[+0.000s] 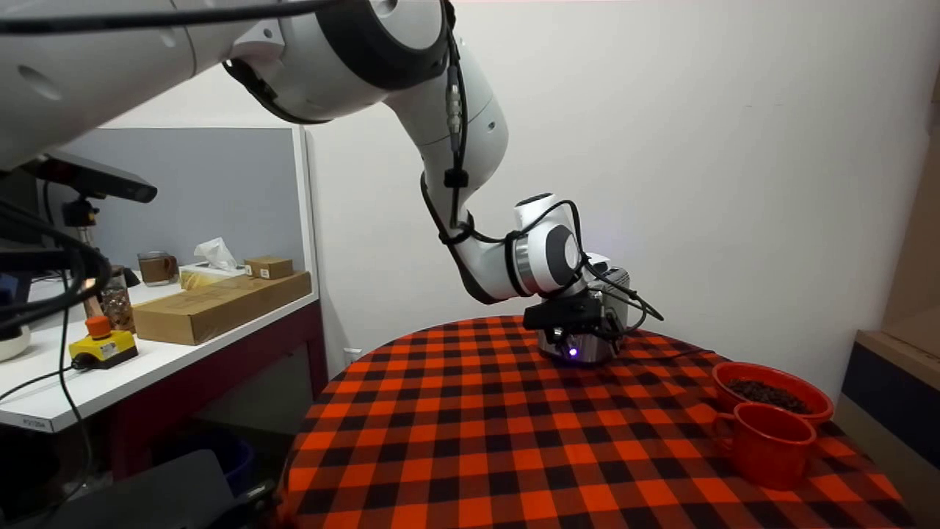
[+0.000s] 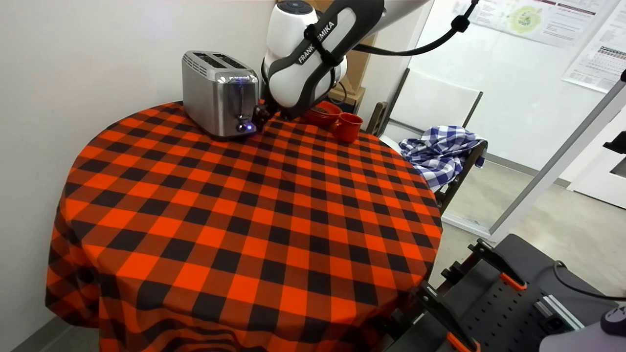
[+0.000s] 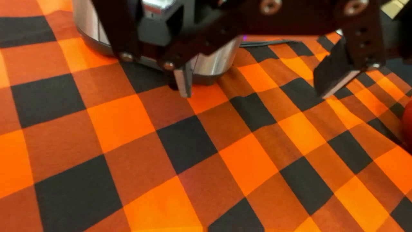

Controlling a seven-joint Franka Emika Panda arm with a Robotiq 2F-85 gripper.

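A silver two-slot toaster stands upright at the back of the table, its front lever and purple-lit knob facing the open tabletop. My gripper is low beside the toaster's front. Its fingers are wide apart, with only cloth showing between their tips. In the wrist view the toaster's shiny base sits behind the left finger, and most of its body is out of frame or hidden by the gripper. Whether a finger touches the toaster I cannot tell.
A red checked cloth covers the table, and its middle and front are clear. A red bowl of dark pieces and a red mug are near the right edge. The wall rises close behind the toaster.
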